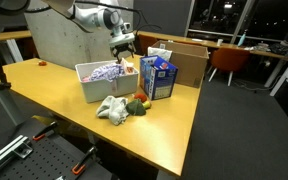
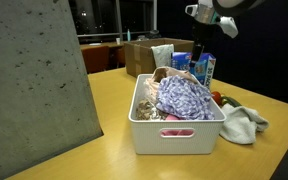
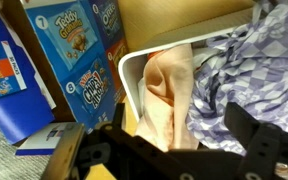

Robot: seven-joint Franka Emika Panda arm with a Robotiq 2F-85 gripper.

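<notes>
Above the white bin (image 1: 108, 89) hangs my open gripper (image 1: 122, 50), with nothing held. Inside the bin, a purple-and-white checked cloth (image 2: 184, 97) is heaped over other contents. A peach-coloured cloth (image 3: 166, 95) lies along the bin's inner side in the wrist view, below and between the spread fingers. Pinkish items and a clear wrapper show at the bin's front in exterior view 2. What lies under the cloths is hidden.
Blue snack boxes (image 1: 158, 77) stand right beside the bin, with a cardboard box (image 1: 180, 64) behind. A grey cloth (image 1: 112, 110), a green vegetable (image 1: 136, 107) and a red item (image 1: 141, 97) lie in front. The table's right front is clear.
</notes>
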